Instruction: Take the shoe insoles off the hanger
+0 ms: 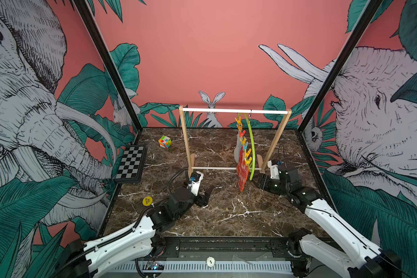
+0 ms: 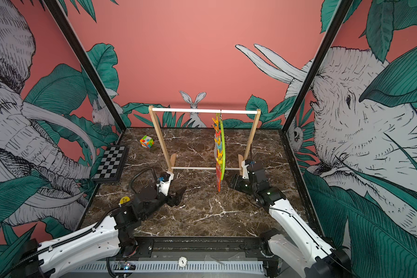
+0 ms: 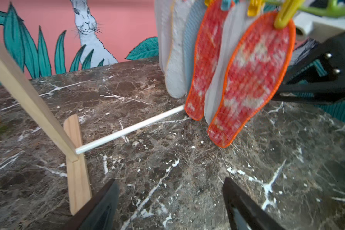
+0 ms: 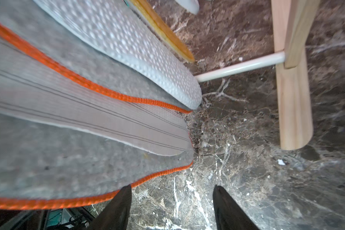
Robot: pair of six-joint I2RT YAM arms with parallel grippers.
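Note:
A green clip hanger (image 1: 252, 153) hangs from the white bar of a wooden rack, with insoles in colored clips. Red orange-edged insoles (image 3: 253, 76), white ones and a pale blue one dangle in a row. The right wrist view shows their grey backs and a white dotted insole (image 4: 141, 57). My left gripper (image 1: 204, 197) stands open in front of the rack's left post, left of the insoles and apart from them. My right gripper is open, close beside the insoles on their right, nothing seen held.
The rack's posts (image 1: 185, 139) and feet flank the insoles, joined by a low rod. A cube (image 1: 164, 141), a chessboard (image 1: 128, 164) and a yellow disc (image 1: 147, 200) lie to the left. The front middle is clear.

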